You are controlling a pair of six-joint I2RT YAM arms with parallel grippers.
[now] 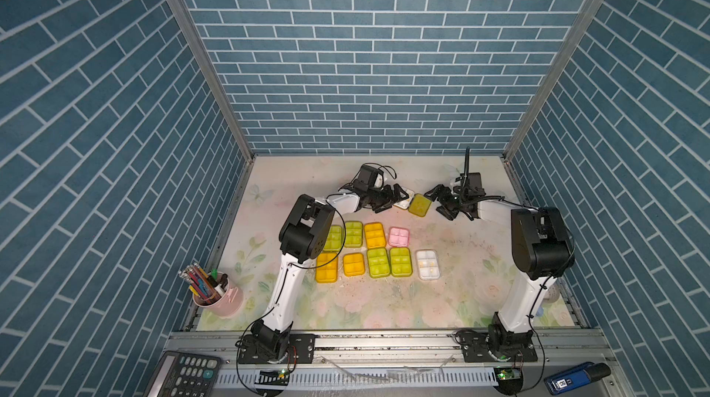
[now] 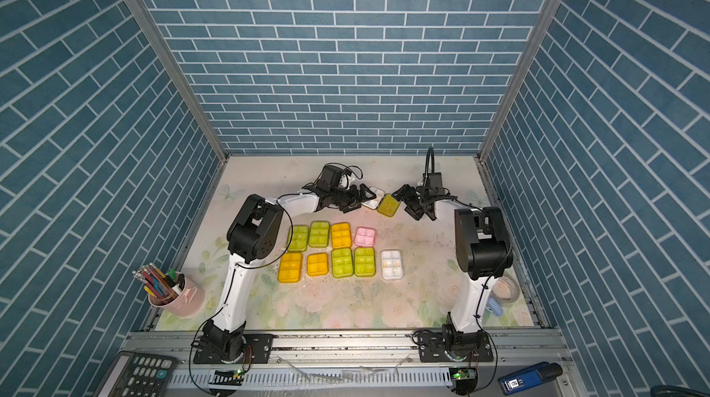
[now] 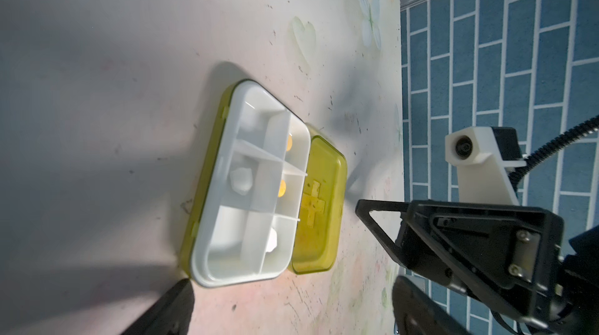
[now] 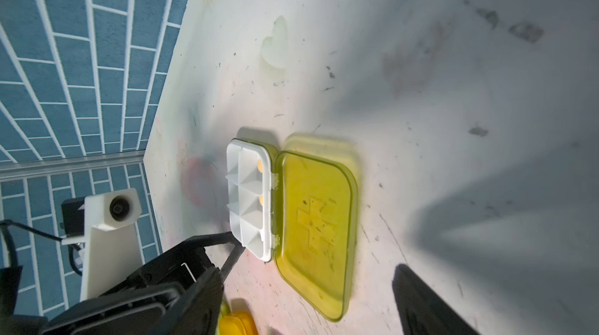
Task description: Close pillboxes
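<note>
One pillbox lies open flat on the table at the back, its white compartment tray to the left and its translucent olive lid folded out to the right. White and yellow pills show in several compartments. On the tray side stands my left gripper, open, its blurred fingertips just short of the tray's near end in the left wrist view. My right gripper is beside the lid, fingers apart; in the right wrist view the lid lies ahead of the gap, with nothing held.
In front lie several shut pillboxes: green, orange, a pink one and a white one. A pink pencil cup stands at left. Table right of the white box is clear.
</note>
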